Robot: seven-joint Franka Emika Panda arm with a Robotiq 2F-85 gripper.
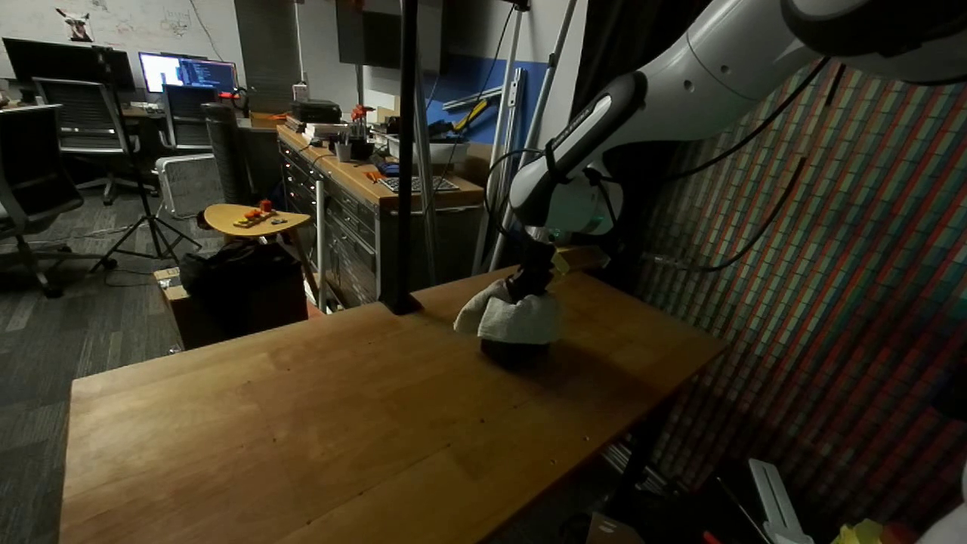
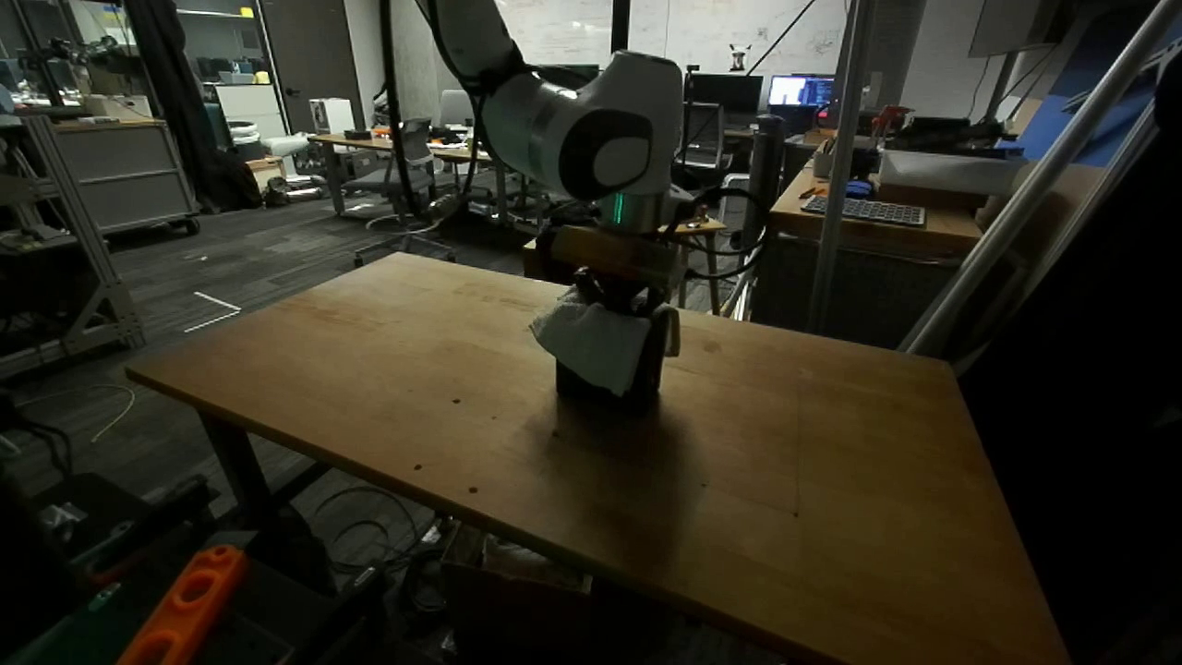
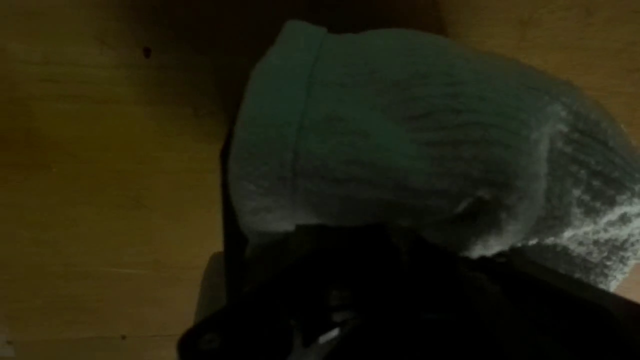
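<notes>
A light grey-white cloth (image 1: 519, 314) hangs over a dark, box-like object (image 1: 514, 353) standing on the wooden table. My gripper (image 1: 523, 289) comes down from above onto the cloth, shut on a bunched part of it. From the other side, the cloth (image 2: 598, 345) slants across the front of the dark object (image 2: 607, 390), whose lower part shows black. In the wrist view the cloth (image 3: 390, 132) spreads wide in front of the dark fingers; their tips are too dim to make out. What lies inside the dark object is hidden.
The wooden table (image 1: 299, 426) is bare around the covered object, with wide free room toward its near left end. A black post (image 1: 405, 163) rises at the table's back edge. Beyond stands a workbench (image 1: 349, 172) with clutter.
</notes>
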